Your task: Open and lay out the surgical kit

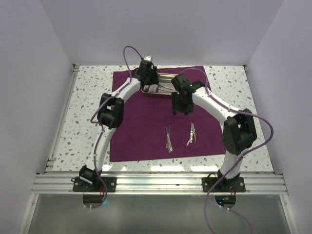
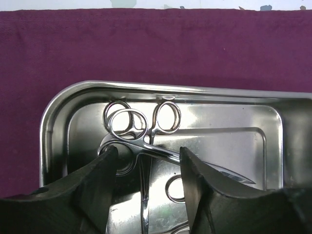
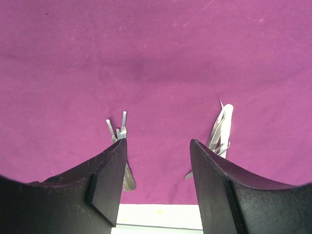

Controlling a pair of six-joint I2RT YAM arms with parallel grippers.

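Note:
The steel tray point(image 2: 219, 91) lies at the back of the purple cloth point(image 1: 136, 131), holding ringed scissors point(image 2: 161, 155) and other ringed instruments point(image 2: 166, 117). My left gripper is open over the tray's left end, above the crossed instruments. My right gripper is open over the cloth, right of centre, with nothing between its fingers. Below it in the right wrist view are two groups of laid-out instruments, one at left point(image 3: 127, 178) and one at right point(image 3: 225, 126).
The left and front-left of the cloth are bare. A speckled table top point(image 1: 83, 117) surrounds the cloth, with metal rails along its edges. The right arm partly hides the tray's right end.

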